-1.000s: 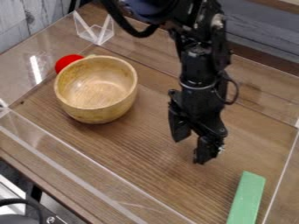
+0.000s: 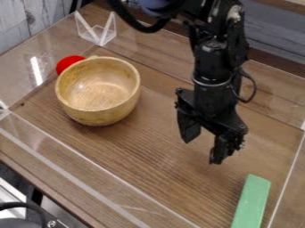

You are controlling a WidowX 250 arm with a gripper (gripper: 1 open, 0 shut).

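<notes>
My black arm reaches down from the top centre, and its gripper (image 2: 205,139) hangs over the middle right of the wooden table (image 2: 143,178), fingers apart and nothing visible between them. To its left sits a tan bowl (image 2: 98,107), apparently empty. A green rectangular object (image 2: 251,201) lies at the lower right, apart from the gripper.
A red round object (image 2: 70,66) is partly behind the bowl at the left. A white wire-like item (image 2: 95,32) stands at the upper left. The centre and lower middle of the table are clear.
The arm and gripper have shifted and turned slightly, the gripper now a little further right. The bowl and green object have stayed in place.
</notes>
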